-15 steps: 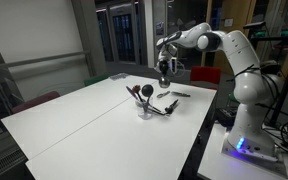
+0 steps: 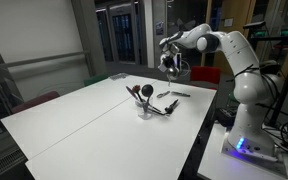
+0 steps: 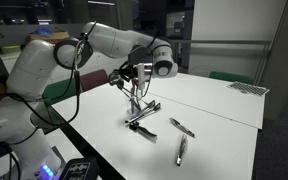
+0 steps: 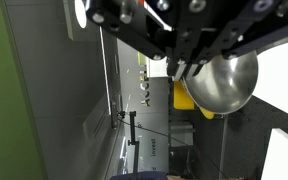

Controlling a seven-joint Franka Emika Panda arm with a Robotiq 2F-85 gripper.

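At the far end of the white table [image 2: 69, 120], my gripper [image 2: 169, 68] hangs from the outstretched arm. In the wrist view the gripper is shut, and a shiny metal bowl-shaped piece [image 4: 229, 82] sits just beyond its fingertips. Whether that piece is held cannot be made out. A clear holder [image 2: 142, 100] with several dark-handled utensils [image 2: 146, 88] stands on the table, nearer the front than the gripper.
Loose utensils lie flat on the table, among them a silver one [image 3: 181, 150] and a dark one [image 3: 142, 131]. A red chair [image 2: 205, 74] stands behind the far end. The table's near left part is bare.
The dark shape below the gripper a second ago now looks like a thin pale line, and the gripper seems slightly raised or turned. The utensils and holder have not moved.
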